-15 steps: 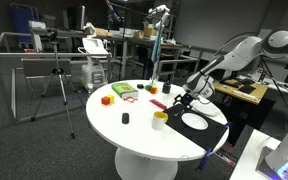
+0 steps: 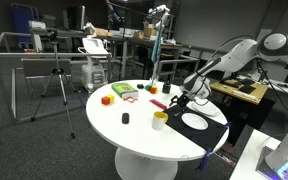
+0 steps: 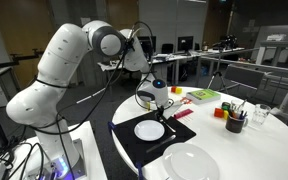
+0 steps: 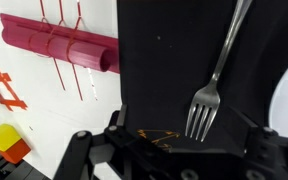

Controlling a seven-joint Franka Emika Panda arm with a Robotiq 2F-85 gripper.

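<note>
A silver fork (image 4: 205, 101) lies on the black mat (image 4: 159, 90) in the wrist view, its tines toward the bottom and its handle running to the upper right. My gripper stands open above the mat, its dark fingers wide apart at the lower edge of that view. Nothing shows between them except the mat and the tine end of the fork beneath. In exterior view 1 the gripper (image 2: 174, 102) hangs low over the mat's far side. From the other side, the gripper (image 3: 167, 108) appears beyond a white plate (image 3: 149, 130).
A rolled red-pink thing (image 4: 62, 42) lies beside the mat. The yellow cup (image 2: 159, 120), a dark small object (image 2: 125, 118) and coloured blocks (image 2: 108, 100) stand on the white table (image 2: 129, 145). A larger white plate (image 3: 189, 162) sits near the mat; the table's front left is clear.
In exterior view 1 my gripper has shifted slightly left and lower over the mat. The objects on the table look unmoved.
</note>
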